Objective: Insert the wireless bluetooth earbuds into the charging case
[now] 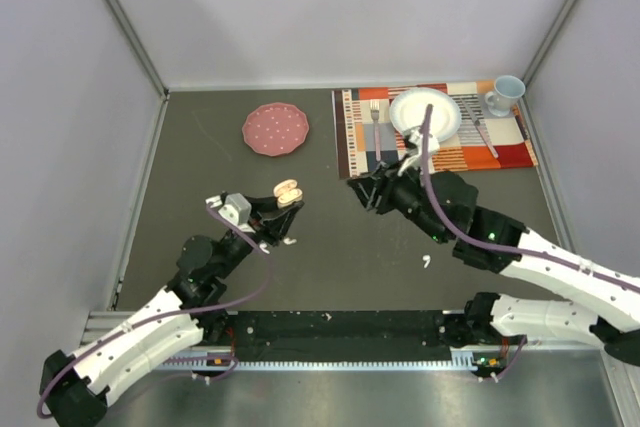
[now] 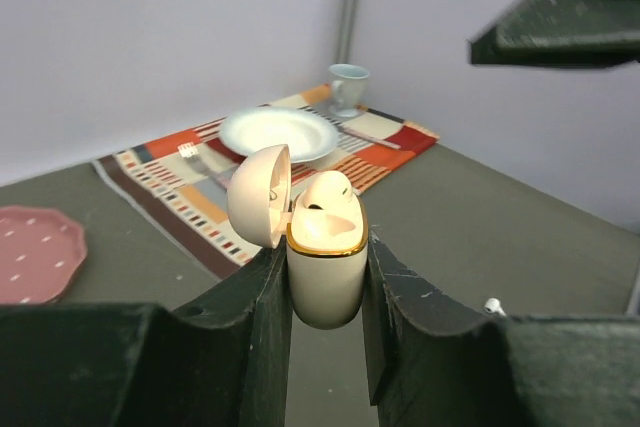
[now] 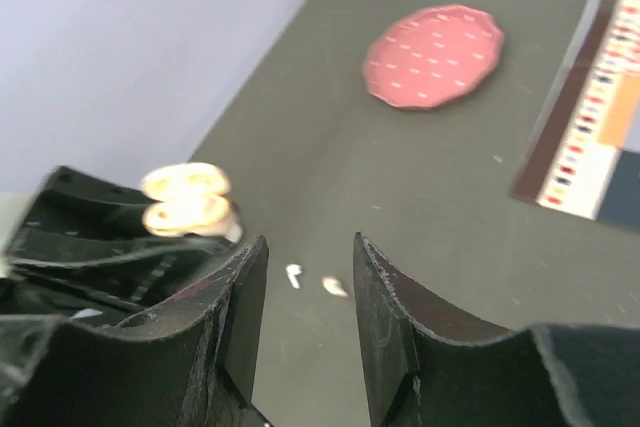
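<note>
The cream charging case (image 1: 288, 193) is raised in my left gripper (image 1: 284, 209), which is shut on its lower body. In the left wrist view the case (image 2: 328, 282) has its lid up and gold trim along its rim; its pale inside is in view. Small white pieces shaped like earbuds lie on the table: one (image 1: 427, 260) at the right, and two near the left gripper, one (image 3: 293, 274) beside the other (image 3: 335, 286). My right gripper hangs right of the case, its fingers (image 3: 245, 292) apart with nothing between them.
A pink dotted plate (image 1: 275, 129) lies at the back left. On a striped mat (image 1: 348, 137) at the back right are a white plate (image 1: 426, 115), a fork (image 1: 376, 132) and a knife; a light-blue mug (image 1: 504, 96) stands beside them. The table's middle is clear.
</note>
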